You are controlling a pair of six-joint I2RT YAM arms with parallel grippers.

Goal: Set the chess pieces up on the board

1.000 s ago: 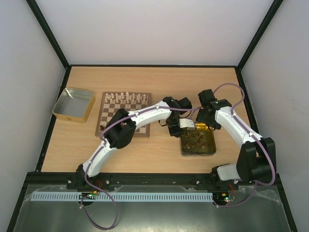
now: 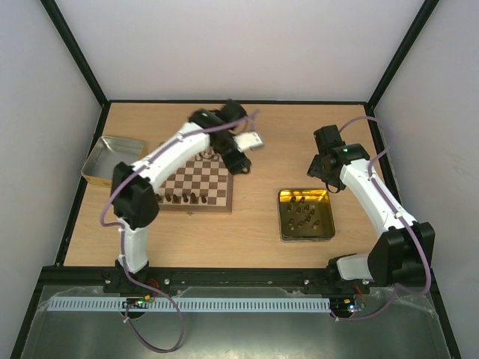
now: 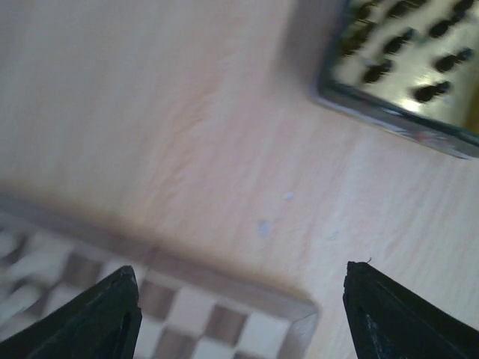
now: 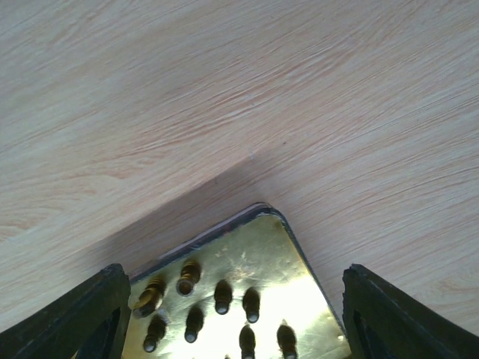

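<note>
The chessboard (image 2: pixel 196 179) has dark pieces (image 2: pixel 184 197) along its near side; its back rows are largely hidden by my left arm. My left gripper (image 2: pixel 236 161) is blurred over the board's back-right area, open, with the board's edge (image 3: pixel 217 273) below it in the left wrist view. The gold tray (image 2: pixel 305 234) holds several dark pieces (image 4: pixel 222 298) at the right. My right gripper (image 2: pixel 324 176) is open just above the tray's back edge; nothing shows between its fingers.
An empty metal box (image 2: pixel 112 161) sits at the far left. The table (image 2: pixel 284 127) is clear at the back, between board and tray, and along the front.
My left arm has swung up and leftward from the tray to over the chessboard. My right arm has drawn back slightly toward the back right of the tray.
</note>
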